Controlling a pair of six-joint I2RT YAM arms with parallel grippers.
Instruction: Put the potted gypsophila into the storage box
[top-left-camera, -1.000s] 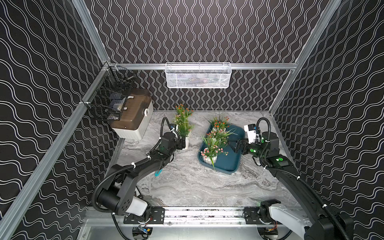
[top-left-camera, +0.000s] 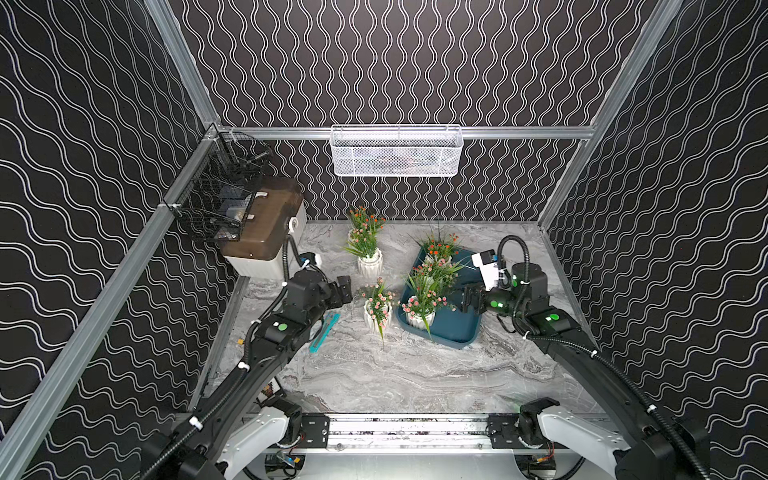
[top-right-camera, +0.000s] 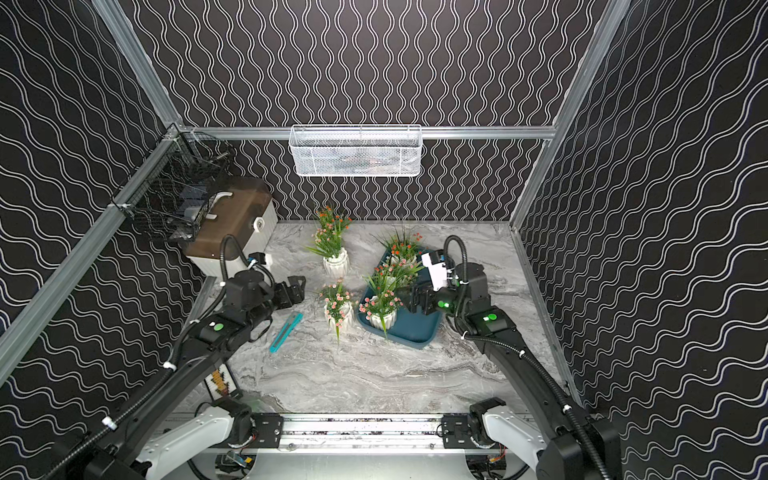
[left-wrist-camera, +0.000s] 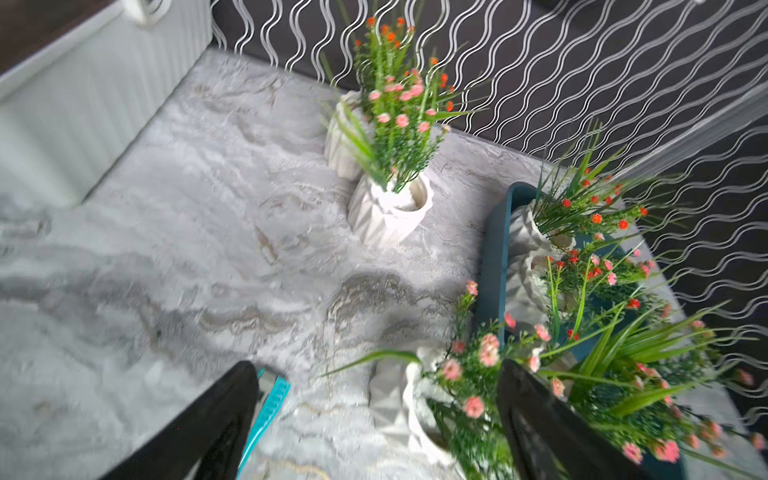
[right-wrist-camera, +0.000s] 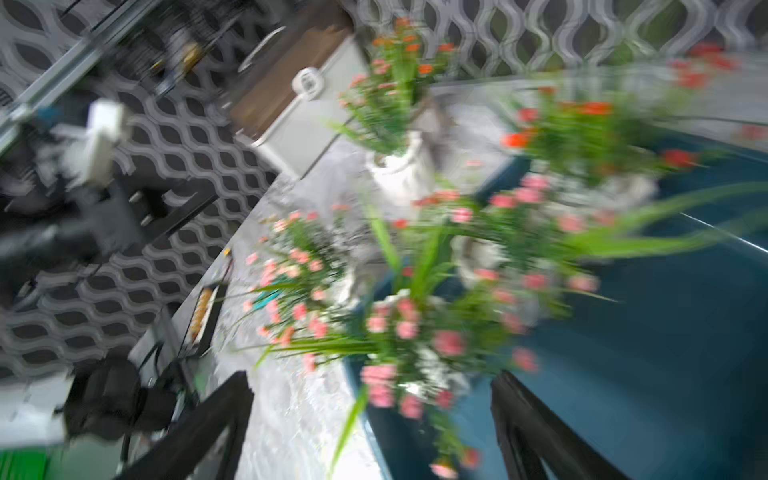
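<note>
Several potted gypsophila are in view: a near pot (top-left-camera: 377, 318) stands left of the blue tray, another (top-left-camera: 368, 264) behind it, and several with pink and red flowers (top-right-camera: 390, 280) in the tray (top-left-camera: 456, 328). My left gripper (top-left-camera: 340, 289) stands open left of the near pot, nothing between its fingers. My right gripper (top-left-camera: 472, 296) is open over the tray's right part, beside the flowers, holding nothing; its wrist view is blurred. A box (top-left-camera: 264, 224) with a brown lid sits at the back left.
A teal tool (top-left-camera: 324, 332) lies near the left gripper. A white mesh basket (top-left-camera: 396, 156) and a black wire rack (top-left-camera: 224, 192) hang on the walls. The front of the table is mostly clear.
My left gripper has backed away leftward from the pots, leaving the near pot standing beside the tray. My right gripper has shifted slightly left and toward the front.
</note>
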